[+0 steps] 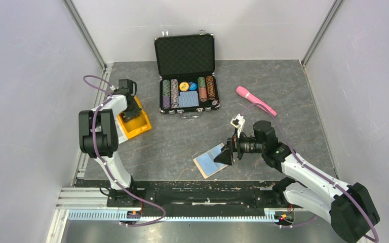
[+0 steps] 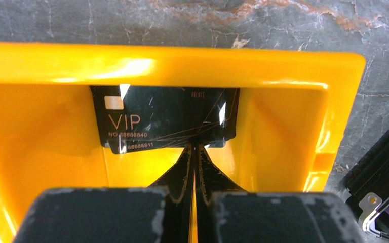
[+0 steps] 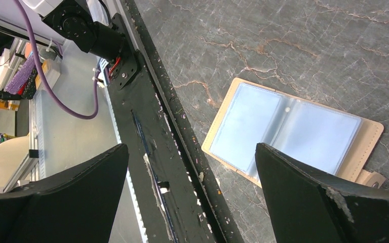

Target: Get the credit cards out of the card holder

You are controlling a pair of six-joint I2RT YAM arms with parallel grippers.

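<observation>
Black VIP cards point(image 2: 167, 114) lie overlapping inside the yellow bin point(image 2: 207, 66), against its far wall in the left wrist view. My left gripper is shut, its tips at the lower edge of the cards; nothing shows between its fingers. From the top, the left arm covers part of the yellow bin point(image 1: 141, 126) at the left. The card holder, open with pale blue pockets point(image 3: 309, 131) and a tan border, lies flat on the table; no cards show in it. My right gripper stands open above it, empty.
An open black case point(image 1: 187, 71) with poker chips and a card deck stands at the back centre. To the right lies a pink flashlight point(image 1: 256, 100). Bare grey table point(image 1: 167, 147) stretches between the bin and the card holder.
</observation>
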